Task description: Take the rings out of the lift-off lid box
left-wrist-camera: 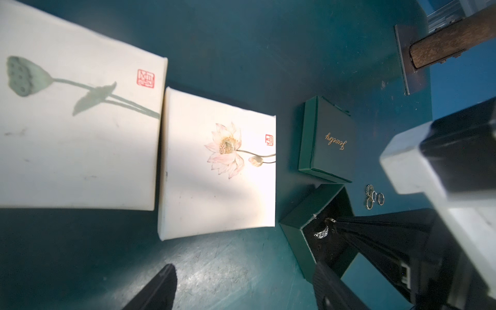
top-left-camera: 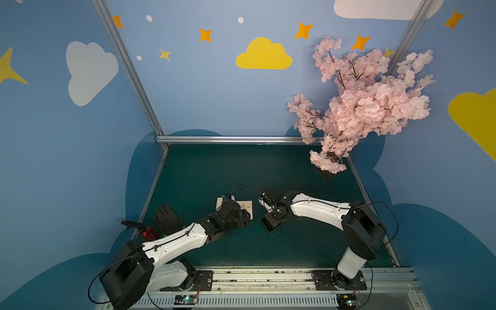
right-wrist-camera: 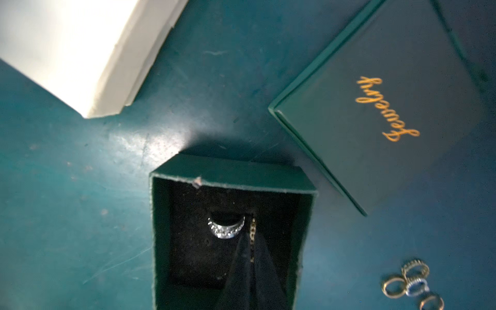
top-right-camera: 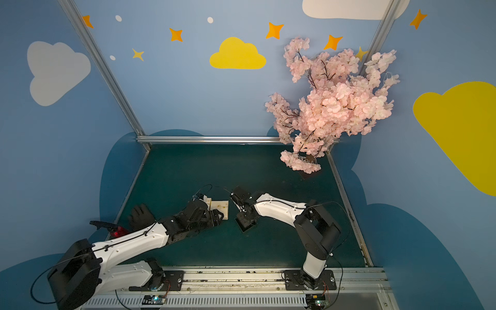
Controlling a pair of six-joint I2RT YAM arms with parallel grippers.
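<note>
The dark green box stands without its lid, its black lining showing. A silver stone-set ring sits inside it. My right gripper reaches into the box, its fingers shut on a thin gold ring seen edge-on between the tips. Whether that ring is clear of the lining cannot be told. Several removed rings lie on the table to the right. The green lid marked "Jewelry" lies beside the box. My left gripper is parted, empty, its fingers over bare table near the white boxes.
Two white boxes with flower prints, one with a pink lotus and one with a seed pod, sit left of the green box. A black glove and a red-bodied bottle are at far left. Front table is clear.
</note>
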